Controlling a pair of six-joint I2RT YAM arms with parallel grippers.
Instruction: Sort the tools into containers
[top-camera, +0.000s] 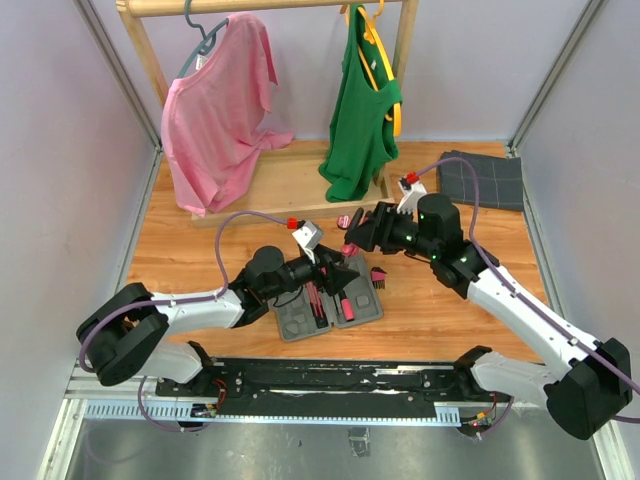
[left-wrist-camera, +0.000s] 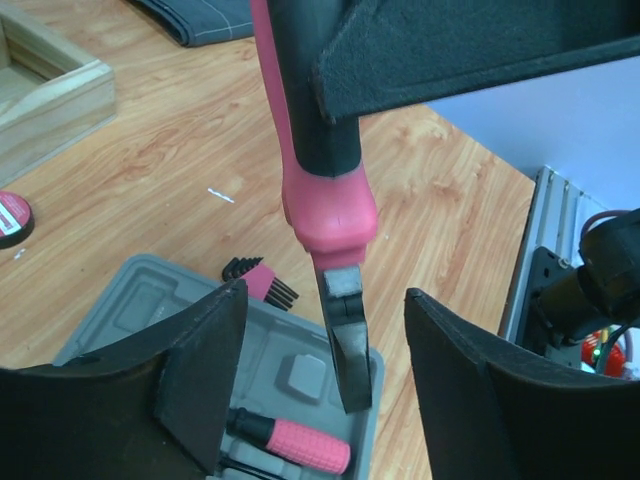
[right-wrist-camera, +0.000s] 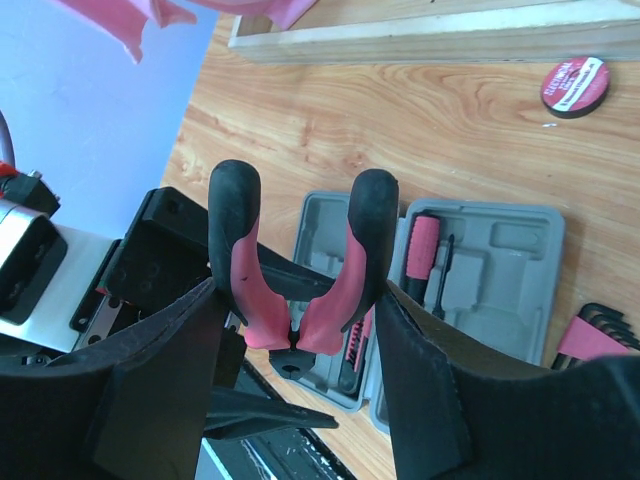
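Note:
Pink-and-black pliers (left-wrist-camera: 330, 210) hang head down, with my right gripper shut on their handles. Between the fingers of my left gripper is the pliers' grey metal head; those fingers stand open with gaps on both sides. Below lies an open grey tool case (top-camera: 372, 312). A pink-handled screwdriver (left-wrist-camera: 308, 446) and a thin dark tool (right-wrist-camera: 445, 275) rest in its right half, and pink-handled tools (top-camera: 316, 303) in the left half. Just right of the case is a pink hex key set (right-wrist-camera: 592, 338).
Behind the case sits a round pink tape (right-wrist-camera: 576, 86), near the wooden rack base (top-camera: 270, 180). Pink (top-camera: 220, 110) and green (top-camera: 360, 120) garments hang above it. Folded dark cloth (top-camera: 480, 180) lies at the back right. Bare table is free on the right.

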